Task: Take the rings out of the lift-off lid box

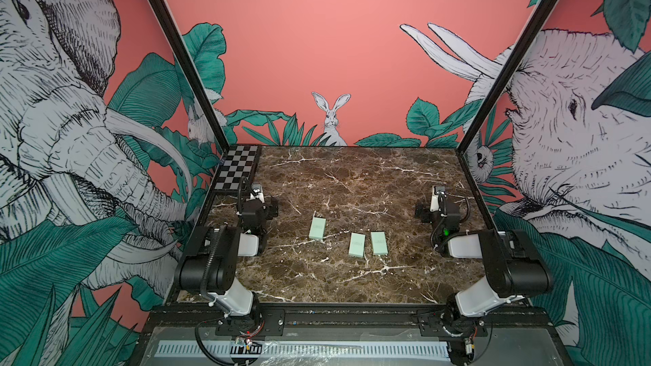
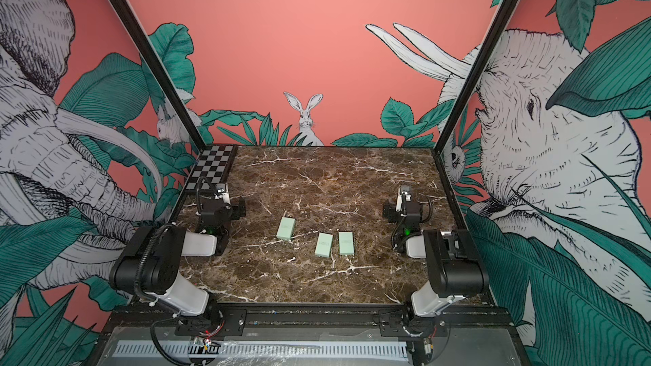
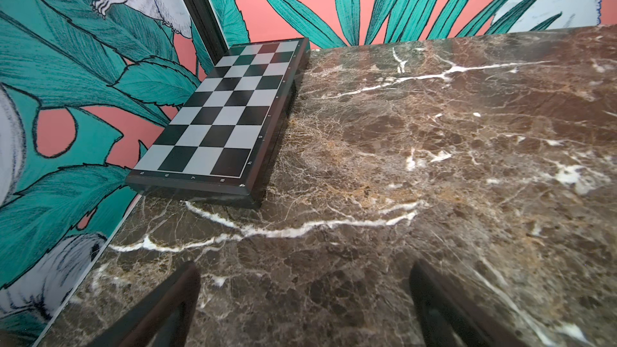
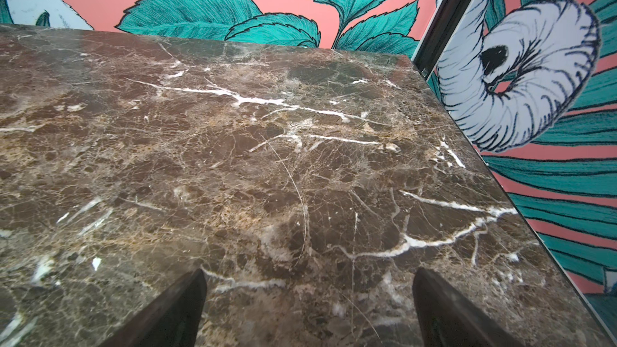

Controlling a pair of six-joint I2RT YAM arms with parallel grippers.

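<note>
Three small pale green boxes lie on the marble table between my arms: a left box (image 1: 317,228), a middle box (image 1: 356,244) and a right box (image 1: 379,243). All three look closed, and no rings are visible. The left gripper stands open and empty, off to the left of the boxes. On the opposite side the right gripper is likewise open, with only bare table seen past its fingers (image 4: 170,311). Neither wrist view shows a box.
A black and white chessboard (image 3: 215,112) lies in the far left corner of the table. The marble table (image 1: 352,176) is bare behind the boxes and at the right. Dark frame posts (image 1: 515,54) rise along both sides.
</note>
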